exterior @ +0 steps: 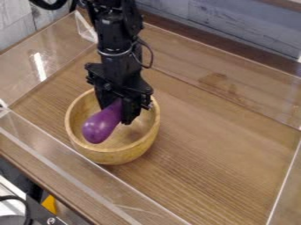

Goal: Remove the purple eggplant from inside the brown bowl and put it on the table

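The purple eggplant (102, 126) is tilted, its upper end between the fingers of my black gripper (115, 107), which is shut on it. It is over the left part of the brown bowl (121, 156), within the rim's outline. Whether its lower end touches the bowl cannot be told from this angle. The gripper hides the eggplant's top and part of the bowl's far rim.
Bare wooden table (217, 132) stretches wide to the right of the bowl. A white edge strip (35, 145) runs along the table's left side, close to the bowl. Cables and a yellow object (49, 204) lie beyond it at lower left.
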